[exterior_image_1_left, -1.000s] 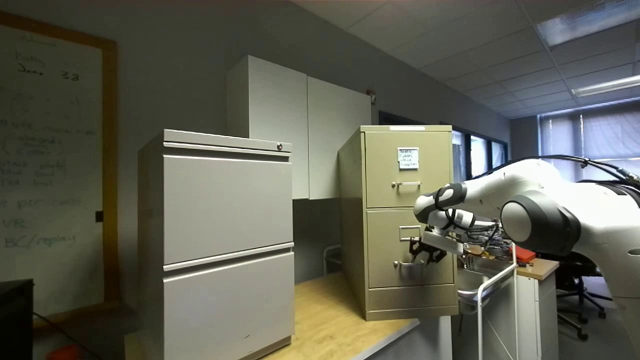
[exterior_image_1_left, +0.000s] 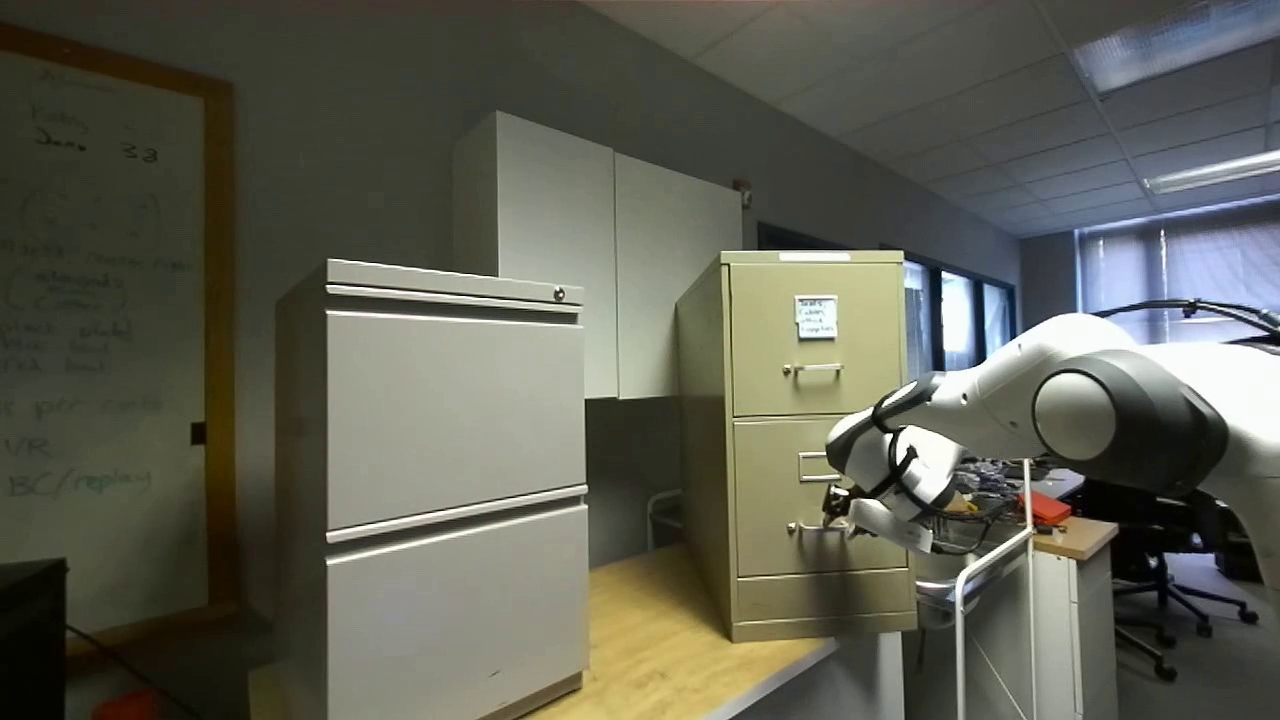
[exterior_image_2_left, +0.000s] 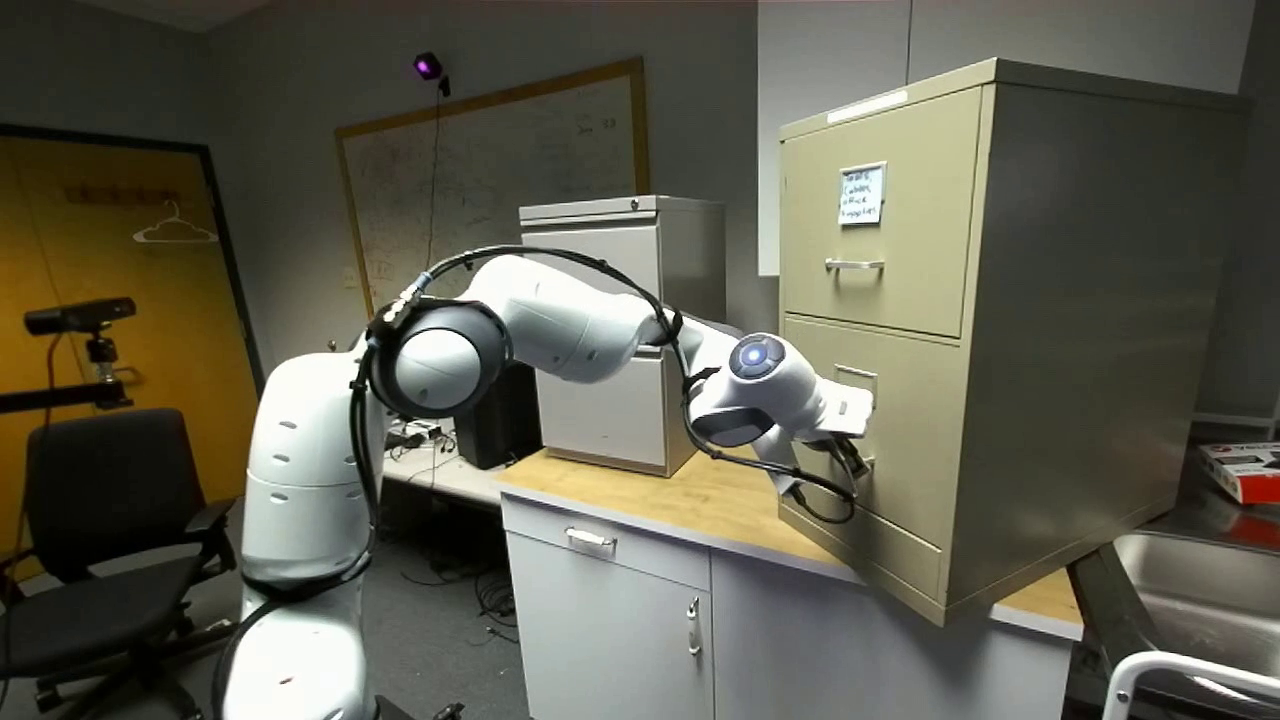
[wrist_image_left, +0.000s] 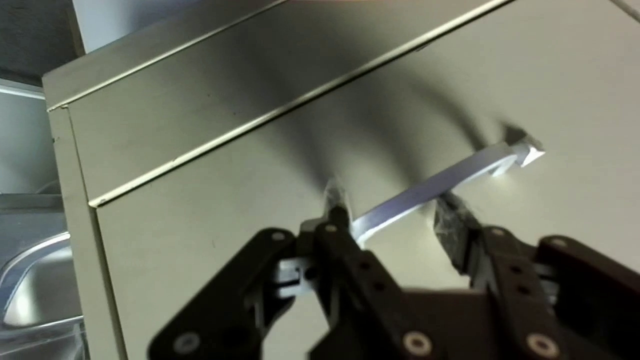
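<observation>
A tan two-drawer filing cabinet (exterior_image_1_left: 818, 480) has its upper drawer (exterior_image_2_left: 876, 216) and lower drawer (exterior_image_2_left: 894, 420) flush with the body. My gripper is at the lower drawer's bar handle (wrist_image_left: 441, 183), shut on it. The handle runs slantwise between the fingers, its near stretch meeting the left finger (wrist_image_left: 337, 207) and its underside against the right one (wrist_image_left: 453, 231). That left finger hides the handle's other end. From outside, the gripper (exterior_image_1_left: 837, 510) sits at the handle's right end, partly covered by the wrist.
A grey filing cabinet (exterior_image_1_left: 456, 414) stands on the same wooden counter (exterior_image_1_left: 648, 600). Beside the tan cabinet are a metal sink (exterior_image_2_left: 1212, 588) and a white rail (exterior_image_1_left: 960, 612). Bare counter lies between the two cabinets.
One second ago the gripper was open and a little above and around the handle. The wrist has since turned and dropped, and the fingers have come together at the handle. The drawer looks the same.
</observation>
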